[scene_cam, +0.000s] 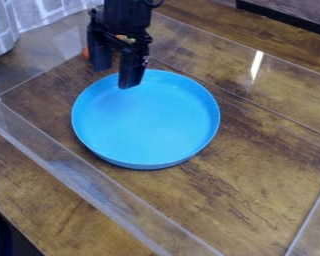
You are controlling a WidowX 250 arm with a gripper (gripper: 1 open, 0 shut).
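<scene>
My black gripper (117,62) hangs at the top centre of the camera view, above the far rim of a large blue plate (145,117), its fingers apart and open. Behind it, to the left, a small orange object (87,51) is partly hidden by the gripper. Whether anything else lies behind the gripper I cannot tell.
The wooden table (250,190) is clear to the right and in front of the plate. A transparent or white plastic piece stands at the top left, and a clear strip runs along the left. A dark edge lies at the top right.
</scene>
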